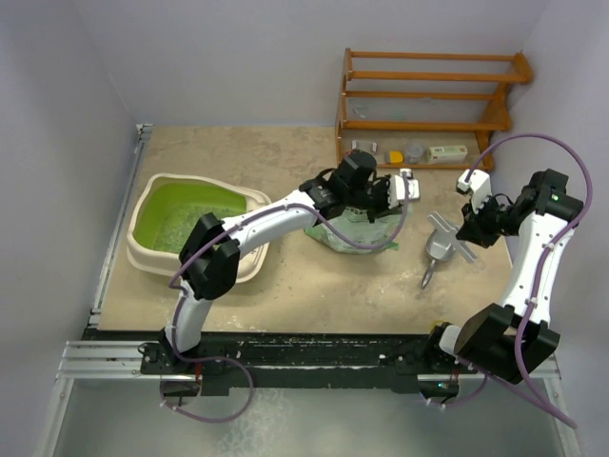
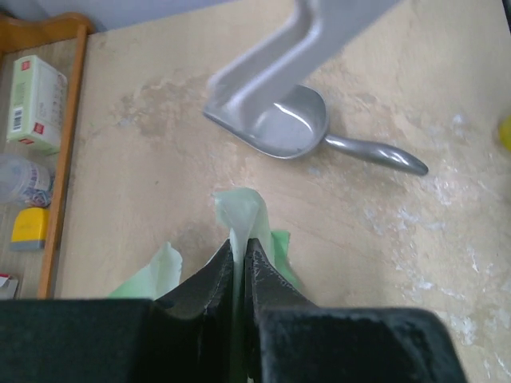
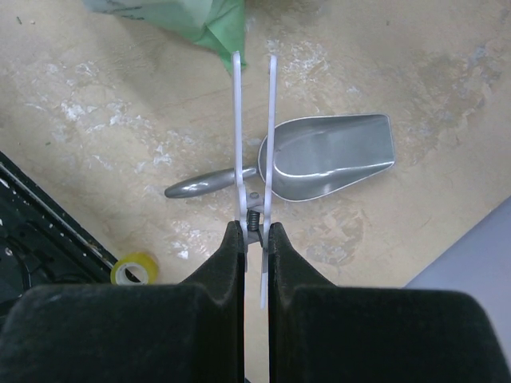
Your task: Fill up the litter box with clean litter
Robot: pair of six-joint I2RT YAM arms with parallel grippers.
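A green-lined litter box (image 1: pixel 190 214) with a thin layer of litter sits at the left. At centre, a pale green litter bag (image 1: pixel 347 238) is partly hidden under my left gripper (image 1: pixel 385 205), which is shut on its edge (image 2: pixel 238 223). My right gripper (image 1: pixel 471 228) is shut on a large bag clip, whose pale jaws (image 3: pixel 238 136) reach forward over the floor. Below them lies a metal scoop (image 3: pixel 323 155), handle toward the front, apart from the bag.
A wooden rack (image 1: pixel 433 129) at the back holds small boxes and containers. A yellow tape roll lies near the front right edge. The floor in front of the bag is clear.
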